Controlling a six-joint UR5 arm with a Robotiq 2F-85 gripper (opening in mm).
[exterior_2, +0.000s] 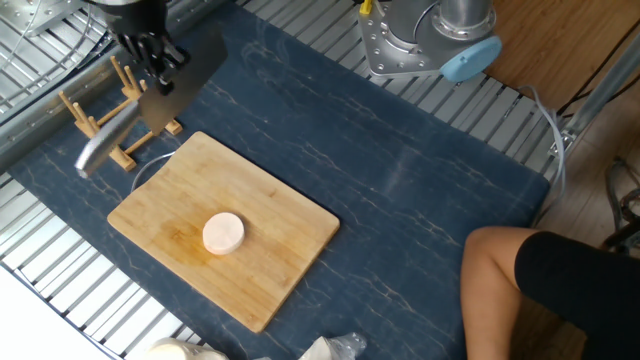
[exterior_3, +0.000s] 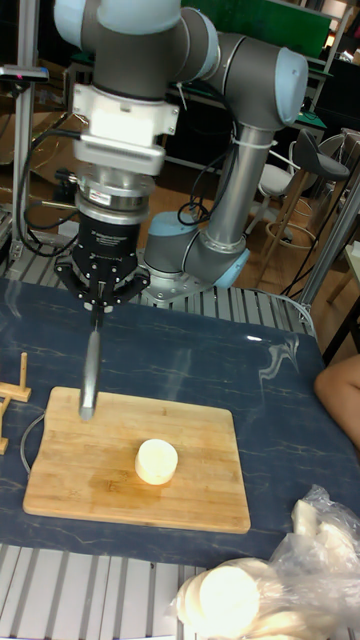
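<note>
A cleaver with a broad steel blade (exterior_2: 192, 80) and a metal handle (exterior_2: 108, 138) hangs from my gripper (exterior_2: 165, 75), which is shut on it. In the front view the gripper (exterior_3: 99, 309) grips it from above, and the knife's handle (exterior_3: 91, 373) points toward the camera over the board's back left edge, its blade hardly visible. A round, pale slice (exterior_2: 223, 233) lies flat on the wooden cutting board (exterior_2: 270, 205), clear of the knife. The wooden rack (exterior_2: 120, 158) stands left of the board, partly covered by the cleaver in the overhead view.
A person's arm (exterior_2: 490, 285) rests at the table's right edge. Plastic bags with more pale round pieces (exterior_3: 229, 599) lie at the front. The dark tabletop (exterior_2: 400, 190) right of the board is bare.
</note>
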